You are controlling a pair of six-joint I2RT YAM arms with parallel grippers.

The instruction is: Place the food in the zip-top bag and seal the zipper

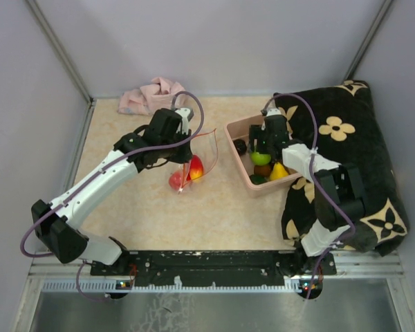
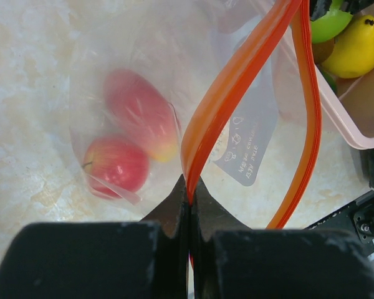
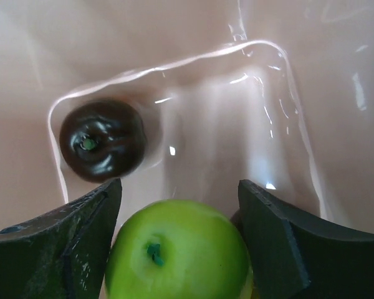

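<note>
My left gripper is shut on the orange-edged rim of the clear zip top bag, which lies open with a red apple and a mango inside. My right gripper is open in the pink bin, its fingers either side of a green apple. A dark round fruit sits in a bin corner, and a yellow pear is also in the bin.
A pink cloth lies at the back left. A black flowered cushion fills the right side. The table is clear front centre.
</note>
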